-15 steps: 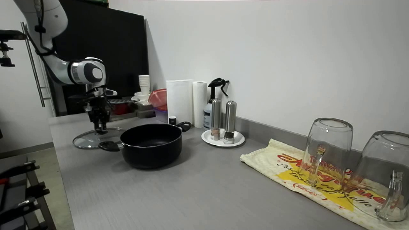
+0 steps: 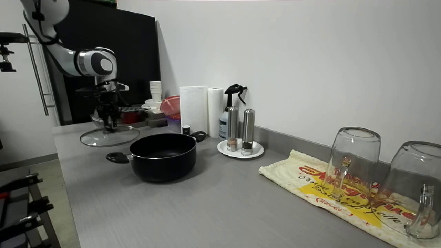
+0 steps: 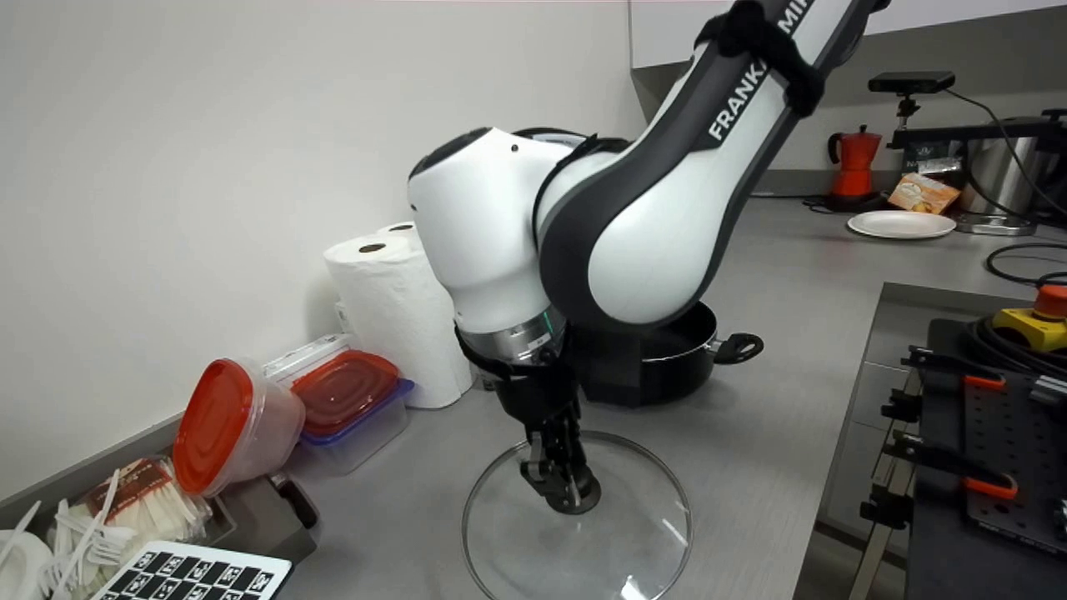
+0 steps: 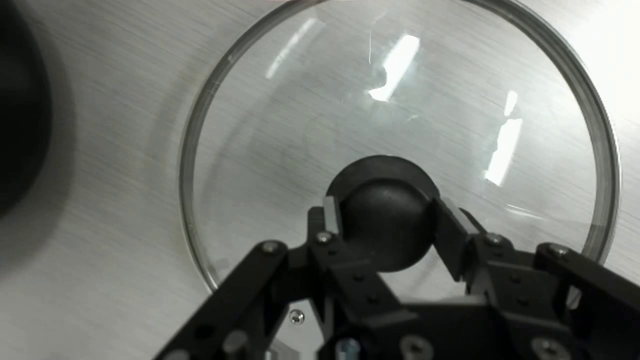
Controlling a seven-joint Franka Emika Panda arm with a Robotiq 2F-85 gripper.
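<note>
A clear glass lid [image 2: 93, 138] with a metal rim hangs above the counter at the far left of exterior view 1. Its round black knob [image 4: 387, 225] is clasped between the two fingers of my gripper, which is shut on it. In exterior view 2 the gripper [image 3: 568, 490] reaches down to the middle of the lid [image 3: 620, 545]. An empty black pot [image 2: 165, 167] with two handles stands uncovered on the counter, to the right of the lid in exterior view 1. Only the pot's dark side [image 4: 21, 108] shows at the wrist view's left edge.
Behind the pot are paper towel rolls [image 2: 194, 109] and a spray bottle [image 2: 223, 122]. Two mills [image 2: 248, 130] stand on a white plate [image 2: 260, 149]. Glass mugs [image 2: 351, 161] rest on a printed towel [image 2: 285, 169]. Plastic tubs [image 3: 345, 395] sit by the wall. The front counter is clear.
The arm has risen, carrying the lid up off the counter by its knob. The pot and the other things have stayed in place.
</note>
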